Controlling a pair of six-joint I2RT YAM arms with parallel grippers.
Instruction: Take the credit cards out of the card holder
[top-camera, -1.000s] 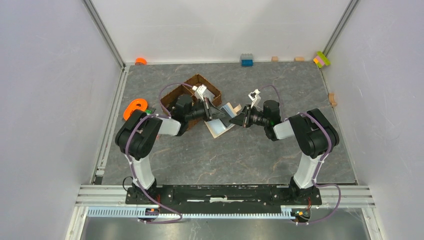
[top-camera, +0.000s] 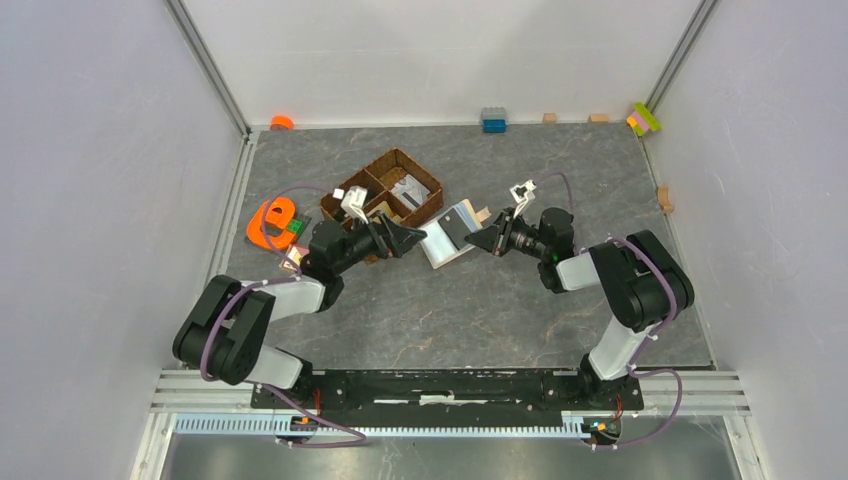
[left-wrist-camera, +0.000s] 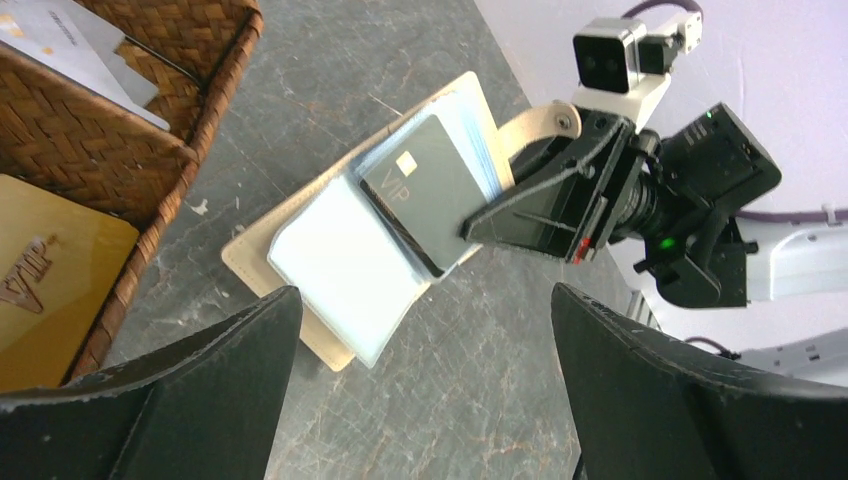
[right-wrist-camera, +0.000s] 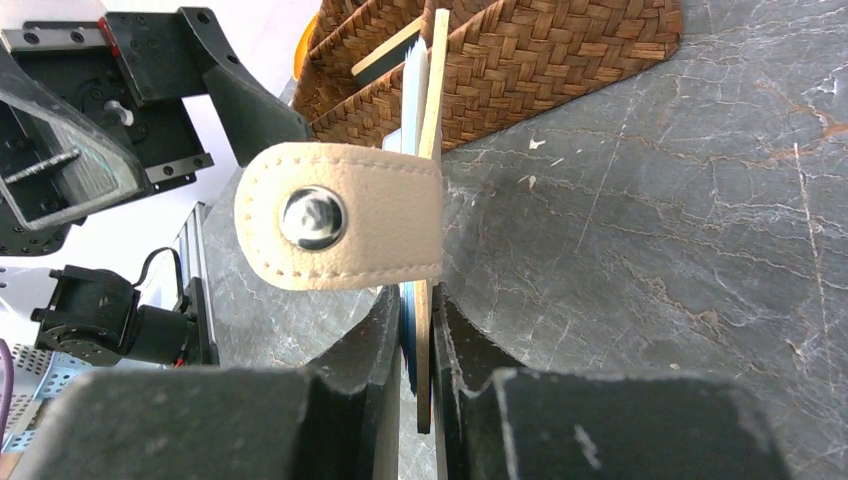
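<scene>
The beige card holder (left-wrist-camera: 250, 250) is held up off the table, with pale sleeves inside and a dark card (left-wrist-camera: 430, 190) marked VIP across its middle. My right gripper (top-camera: 478, 240) is shut on the holder's edge. Seen edge-on in the right wrist view, the holder (right-wrist-camera: 428, 110) runs between the fingers, its snap strap (right-wrist-camera: 370, 215) sticking out to the left. To the holder's left, my left gripper (top-camera: 415, 236) stands open and apart from it, nothing between its fingers. A gold VIP card (left-wrist-camera: 60, 275) lies in the woven basket.
The divided woven basket (top-camera: 412, 165) sits behind the left gripper, with pale cards (left-wrist-camera: 75, 50) in another compartment. An orange object (top-camera: 270, 222) is at far left. A blue block and a grey one (top-camera: 494, 125) stand at the back edge. The front of the table is clear.
My left gripper has drawn back left from the holder and its fingers have opened. The right gripper, with the holder, has shifted only slightly.
</scene>
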